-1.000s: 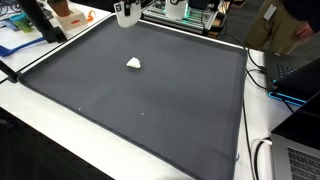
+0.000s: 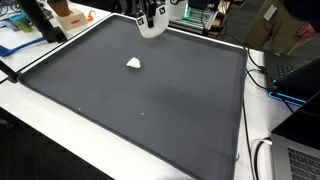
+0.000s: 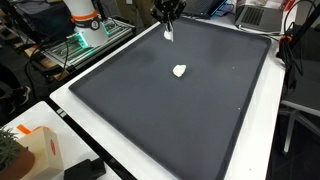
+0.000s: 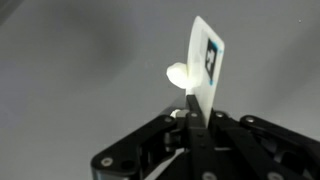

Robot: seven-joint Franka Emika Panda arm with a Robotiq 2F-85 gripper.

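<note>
A flat white piece (image 2: 153,27), pale and stiff-looking, hangs below my gripper (image 2: 151,11), which is shut on it over the far part of the dark board. In the wrist view the piece (image 4: 205,62) points away from the fingers and carries a small blue and black mark; its lower end meets the gripper. A small white lump (image 2: 133,63) lies on the board, nearer the camera and a little left of the held piece. In exterior view 2 the lump (image 3: 180,71) lies clear of the held piece (image 3: 168,35).
The grey board (image 2: 150,110) is otherwise bare, with broad free room toward its near side. Past its right edge are a laptop (image 2: 297,80) and cables. A potted plant (image 3: 12,155) and a black block (image 3: 91,169) stand at the near left in exterior view 2.
Across the last second my gripper has carried the white piece rightward and slightly nearer in exterior view 1. The small lump has stayed where it lies.
</note>
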